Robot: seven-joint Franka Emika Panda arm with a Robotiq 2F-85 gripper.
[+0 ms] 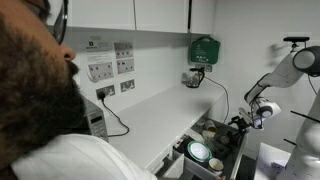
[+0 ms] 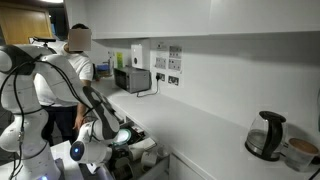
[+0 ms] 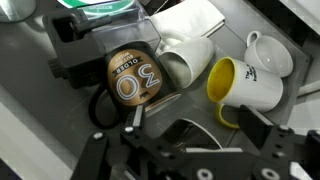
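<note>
My gripper stands open over a grey drawer of dishes, with nothing held between its fingers. In the wrist view, a black item with a round brown-orange label (image 3: 135, 78) lies beyond the left finger. A white cup (image 3: 186, 62) rests on its side beside it. Nearer the right finger lies a white mug with a yellow inside (image 3: 246, 85), also tipped over. Behind that sits another white cup (image 3: 268, 54). Part of a dark, pale-rimmed object (image 3: 190, 133) shows between the fingers, mostly hidden. The arm (image 1: 262, 106) reaches over the drawer from the right.
A white plate with a green rim (image 1: 199, 151) lies in the drawer, near a pale cup (image 1: 216, 164). The countertop (image 2: 190, 122) is largely clear; a kettle (image 2: 265, 135) stands at its right. A person's head (image 1: 40, 90) fills the left foreground.
</note>
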